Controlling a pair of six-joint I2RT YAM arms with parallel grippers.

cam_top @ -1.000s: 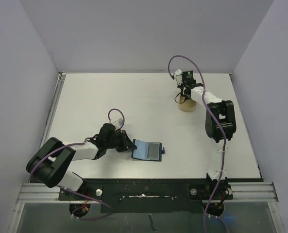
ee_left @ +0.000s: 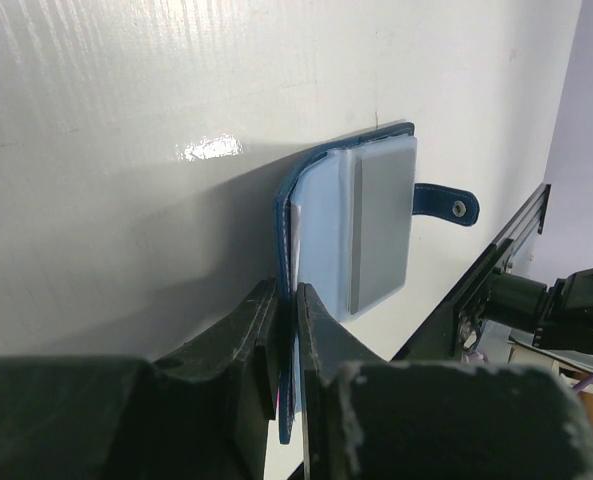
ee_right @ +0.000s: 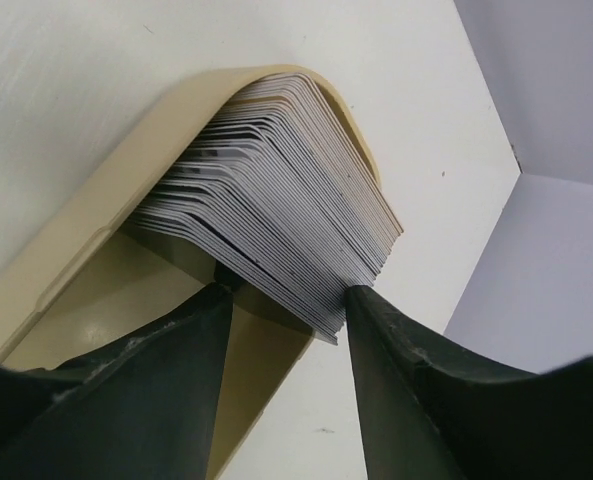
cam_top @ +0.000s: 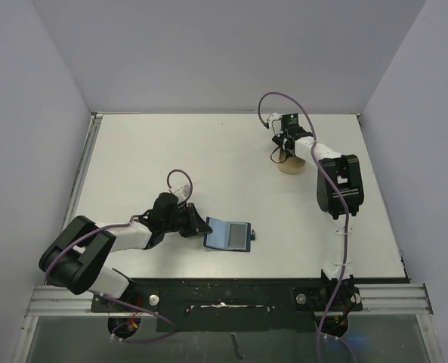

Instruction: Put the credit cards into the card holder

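The card holder (cam_top: 237,236), a dark blue wallet with pale sleeves and a snap strap, lies open at the front middle; my left gripper (cam_top: 202,227) is at its left edge. In the left wrist view its fingertips (ee_left: 290,295) sit at the holder's edge; whether they grip it is unclear. At the back right, my right gripper (cam_top: 282,149) is over a beige container (cam_top: 291,166). In the right wrist view, its fingertips (ee_right: 288,300) are part open at a tilted stack of cards (ee_right: 276,190) inside that container, one finger against the stack's front corner.
Grey walls (cam_top: 395,189) border the white table (cam_top: 148,151) at the sides and back. The middle and back left of the table are clear. The dark front rail with the arm mounts runs along the near edge.
My right arm has shifted slightly left and toward the front over the container. The left arm and the holder are practically unmoved.
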